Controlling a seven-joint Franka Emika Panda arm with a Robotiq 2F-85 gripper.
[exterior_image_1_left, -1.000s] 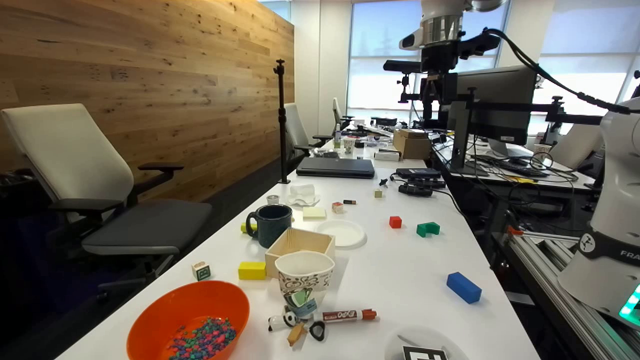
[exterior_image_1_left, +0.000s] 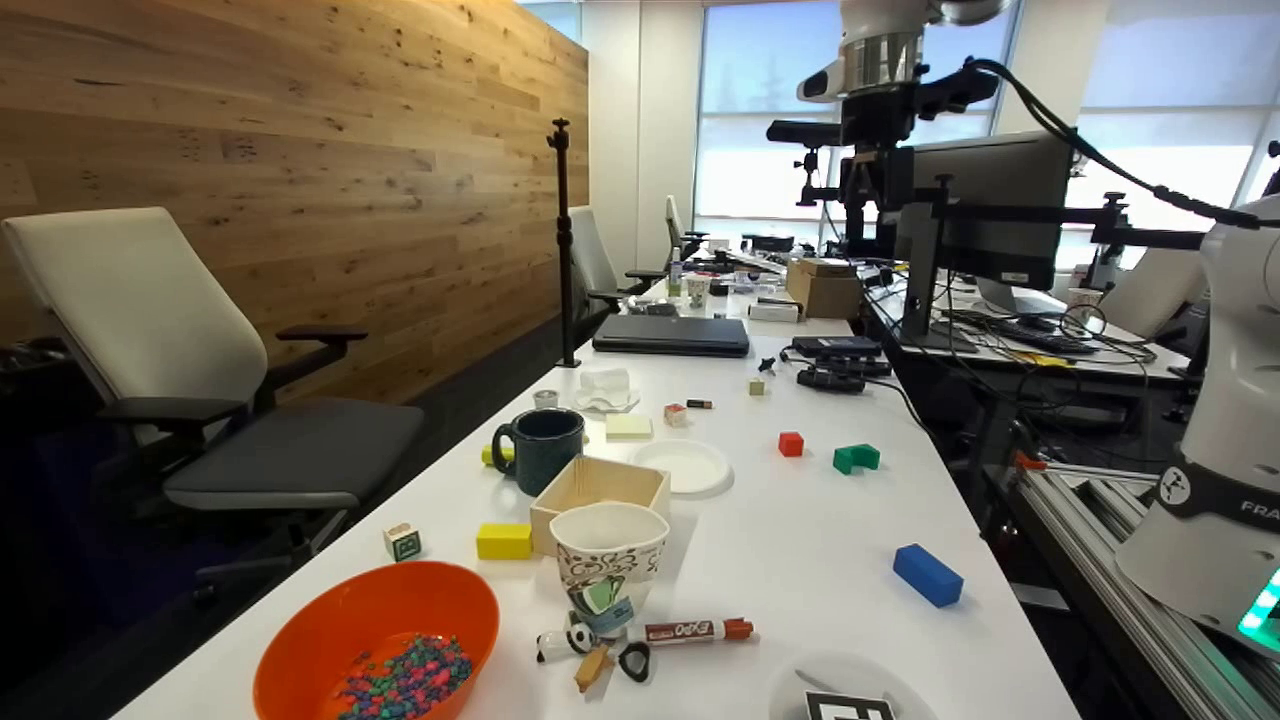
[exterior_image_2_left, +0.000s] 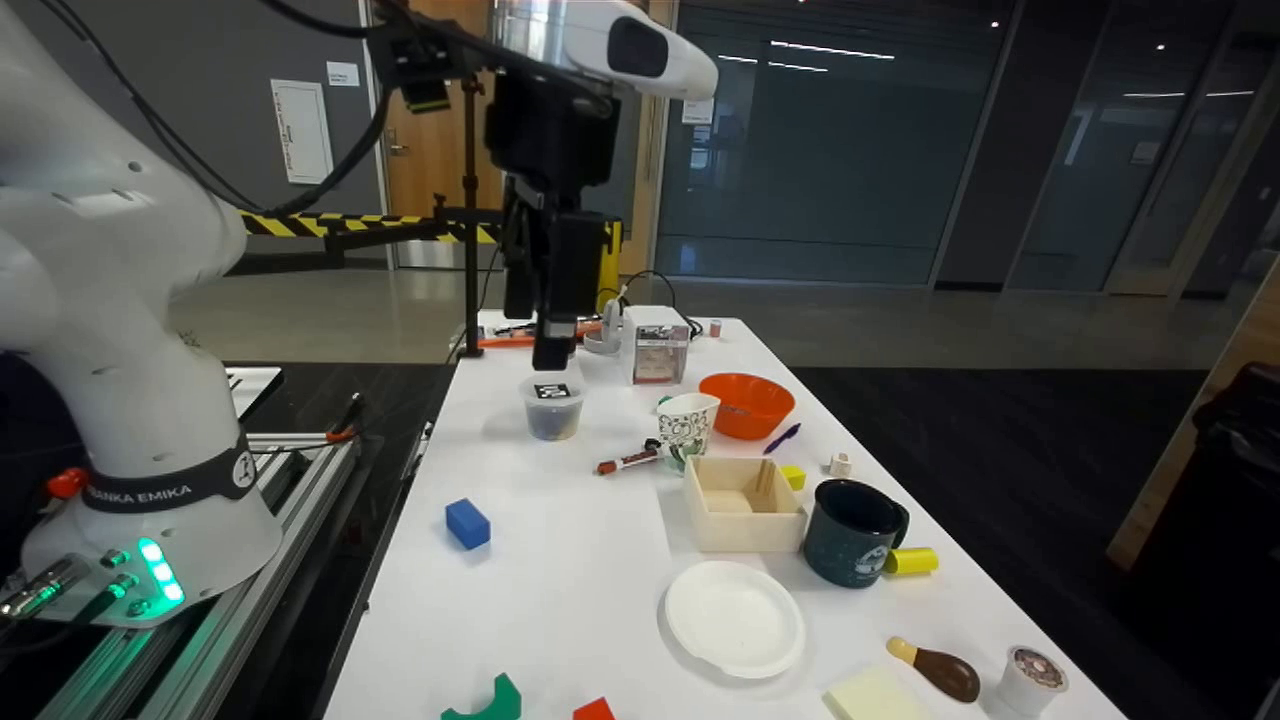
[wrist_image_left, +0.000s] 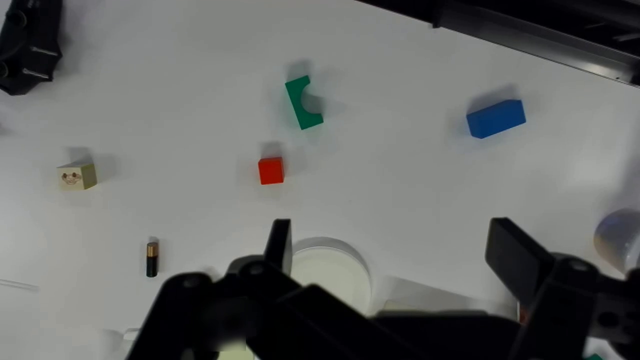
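Observation:
High above the white table hangs my gripper, its two fingers spread wide with nothing between them in the wrist view. Beneath it on the table lie a red cube (wrist_image_left: 271, 171), a green arch block (wrist_image_left: 303, 105) and a blue block (wrist_image_left: 496, 119), all apart from one another. A white plate (exterior_image_2_left: 734, 618) sits near an open wooden box (exterior_image_2_left: 746, 504). Beside the box stands a dark mug (exterior_image_2_left: 853, 534). A patterned paper cup (exterior_image_1_left: 609, 542) is on the box's other side, close to a red marker (exterior_image_1_left: 698, 630).
An orange bowl (exterior_image_1_left: 375, 642) holds small colourful pieces. A lidded tub (exterior_image_2_left: 553, 408) stands near the table's robot-side edge. Yellow blocks (exterior_image_1_left: 504, 541) and a battery (wrist_image_left: 152, 258) lie about. Open table surrounds the blue block.

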